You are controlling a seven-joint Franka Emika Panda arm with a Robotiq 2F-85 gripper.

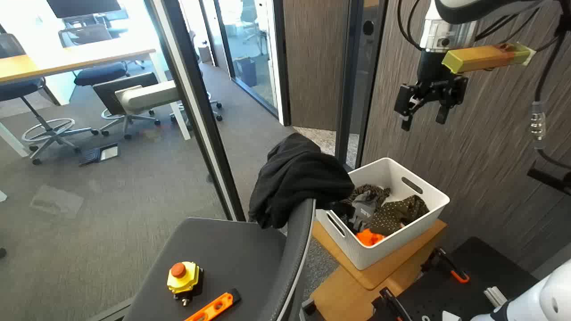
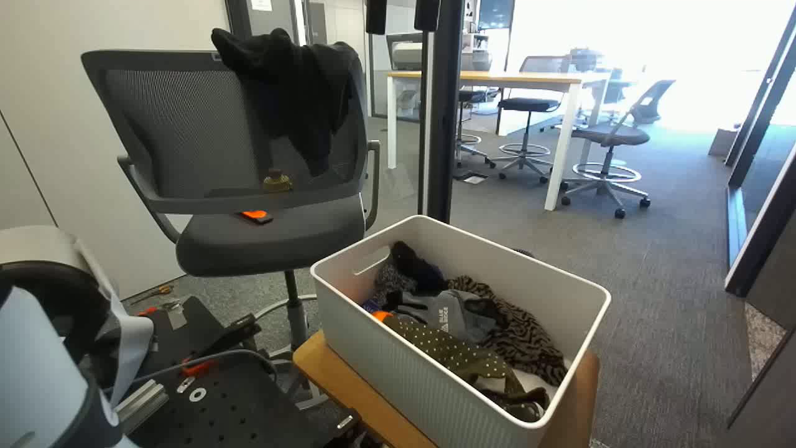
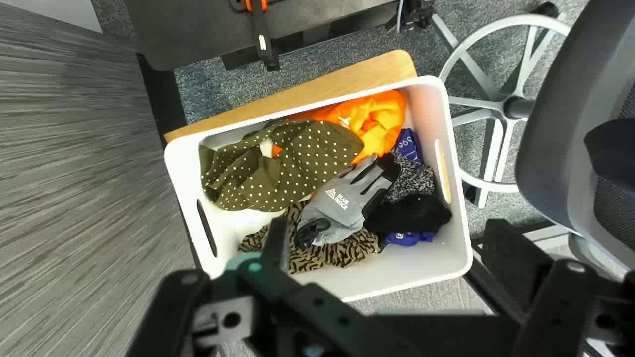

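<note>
My gripper (image 1: pixel 425 118) hangs open high above the white basket (image 1: pixel 399 238), with nothing between its fingers. In exterior view 2 only its fingertips (image 2: pixel 376 18) show, at the top edge. The wrist view looks down into the basket, which holds an olive polka-dot cloth (image 3: pixel 280 169), a grey glove (image 3: pixel 339 205), an orange cloth (image 3: pixel 375 122), a tiger-striped cloth (image 3: pixel 327 253), a black item (image 3: pixel 411 215) and some blue pieces (image 3: pixel 408 145). A black garment (image 1: pixel 299 179) is draped over the chair back.
The basket stands on a small wooden stand (image 1: pixel 334 291) close to the wood-grain wall (image 1: pixel 492 160). Beside it is the office chair (image 1: pixel 235 240), bearing a yellow-and-red emergency button (image 1: pixel 183 275) and an orange level (image 1: pixel 215 307). A black perforated table (image 2: pixel 231 407) adjoins the stand.
</note>
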